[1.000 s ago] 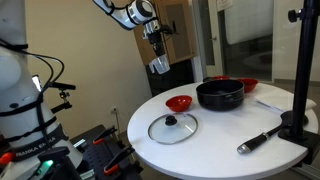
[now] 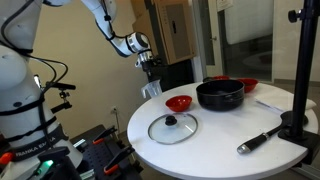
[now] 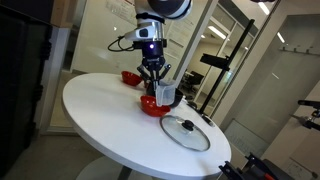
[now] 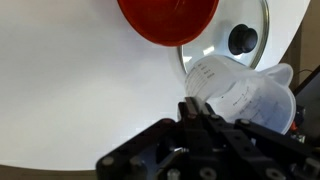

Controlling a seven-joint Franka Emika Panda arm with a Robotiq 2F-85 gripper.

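A clear plastic pitcher (image 2: pixel 151 90) hangs from my gripper (image 2: pixel 151 70) at the far left side of the round table. In the wrist view, the fingertips of my gripper are shut on a thin part of the pitcher (image 4: pixel 245 95); the exact contact is partly hidden. The second exterior view shows the pitcher (image 3: pixel 166 94) below the gripper (image 3: pixel 157 78), overlapping a red bowl (image 3: pixel 152 106). That bowl (image 4: pixel 170 12) lies apart from the pitcher in the wrist view, at the top.
On the white table (image 2: pixel 220 145) are a glass lid (image 2: pixel 190 130) with a black knob, a black pot (image 2: pixel 220 96) and a black-handled utensil (image 2: pixel 258 140). More red bowls stand behind the pot. A black post (image 2: pixel 298 80) rises at right. The table's front is mostly clear.
The arm has come down a good way, carrying the pitcher lower and slightly left in the first exterior view, to about table height. The things on the table have not moved.
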